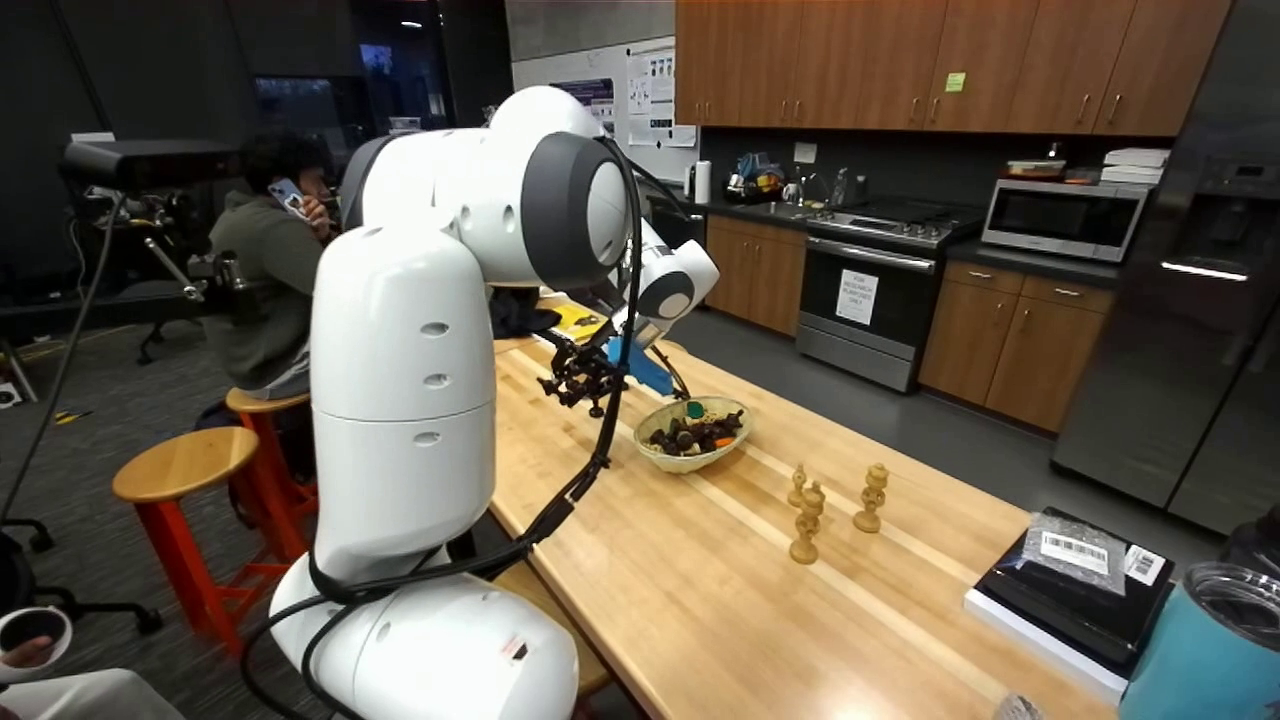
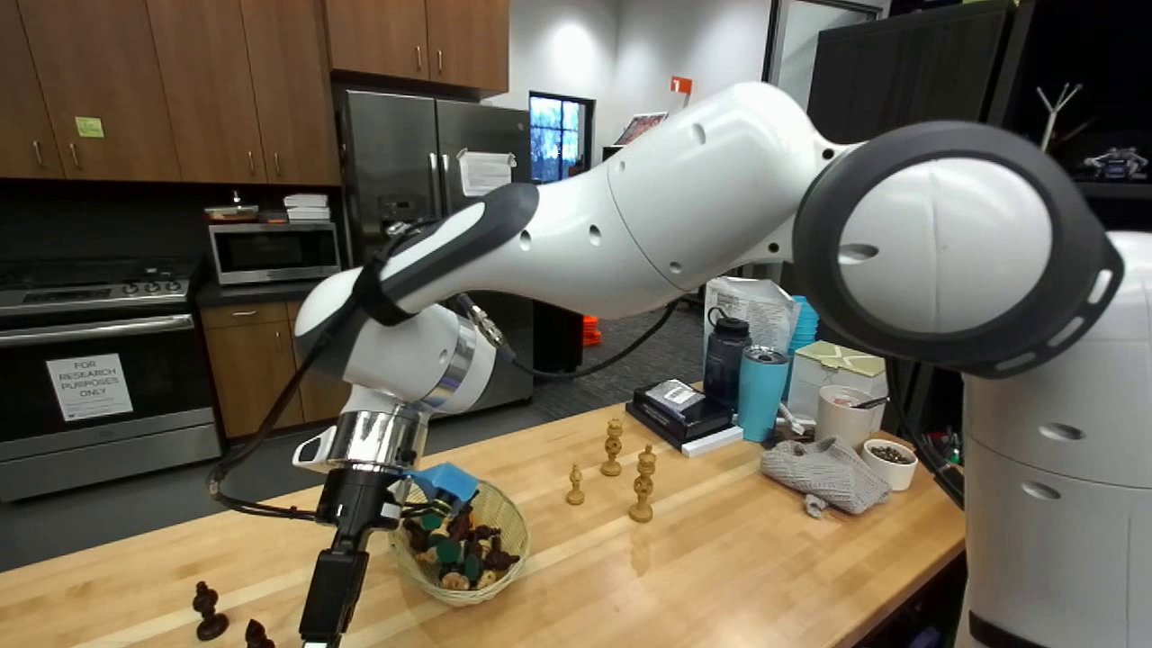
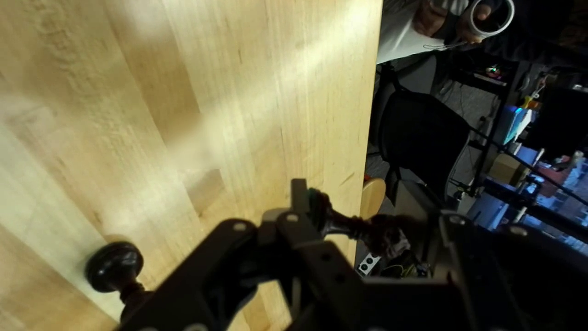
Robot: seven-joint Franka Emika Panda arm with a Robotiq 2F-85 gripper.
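My gripper is shut on a dark chess piece (image 3: pixel 344 224) with a green base, seen between its fingers in the wrist view. The piece lies sideways across that picture, near the table's edge. In exterior view 1 the gripper (image 1: pixel 578 374) hangs over the far part of the table, to the left of the wicker basket (image 1: pixel 663 458). Dark and light chess pieces with green bases fill this basket. Exterior view 2 shows the gripper (image 2: pixel 332 596) low at the bottom, its tips unclear. Another dark piece (image 3: pixel 114 267) stands on the table, lower left in the wrist view.
Two dark pieces stand left of the gripper in exterior view 2, one a pawn-like piece (image 2: pixel 211 612). Three light pieces, including a tall one (image 1: pixel 806 524), stand beyond the basket. A black box (image 1: pixel 1074 588) and a blue tumbler (image 1: pixel 1206 654) occupy the near end.
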